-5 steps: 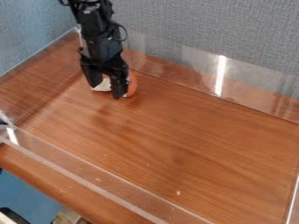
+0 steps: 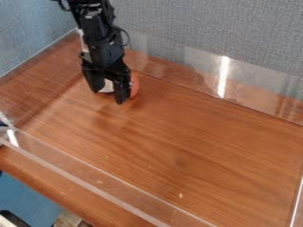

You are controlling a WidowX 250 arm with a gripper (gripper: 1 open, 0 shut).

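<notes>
The black gripper (image 2: pixel 106 82) reaches down from the top at the back left of the wooden table, low over its surface. An orange, rounded object (image 2: pixel 133 85) shows just behind and right of the fingers, with something white (image 2: pixel 104 87) between or behind them. Both are largely hidden by the gripper, so I cannot tell whether it is shut on either.
The wooden table (image 2: pixel 190 151) is bare across the middle and right. Clear panels line its edges, with grey padded walls (image 2: pixel 219 31) behind. A few small items sit off the table at the lower left.
</notes>
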